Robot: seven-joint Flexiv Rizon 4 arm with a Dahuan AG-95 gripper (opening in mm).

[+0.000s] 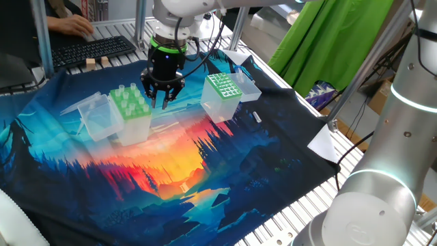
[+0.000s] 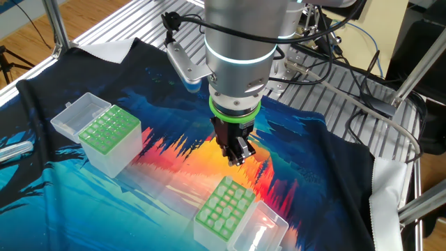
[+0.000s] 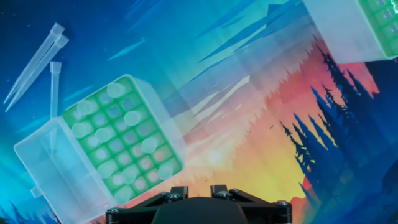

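Note:
Hanging above the cloth, my gripper (image 1: 159, 104) is open, its two fingertips apart and nothing visible between them. In the wrist view the gripper shows at the bottom edge, right of a clear box with a green rack (image 3: 124, 137). Several translucent pipette tips stand in that rack, with other holes empty; its clear lid (image 3: 62, 177) hangs open. Loose tips (image 3: 37, 65) lie on the cloth beyond it. A second green-topped box (image 1: 222, 96) stands apart, also with its lid (image 2: 81, 116) open; no tips stand up visibly from its grid.
The printed cloth (image 1: 184, 178) has wide free room in front of both boxes. A small pale piece (image 1: 257, 117) lies right of the second box. Small wooden blocks (image 1: 90, 63), a keyboard (image 1: 95, 50) and a person's hand (image 1: 72, 25) are at the back left.

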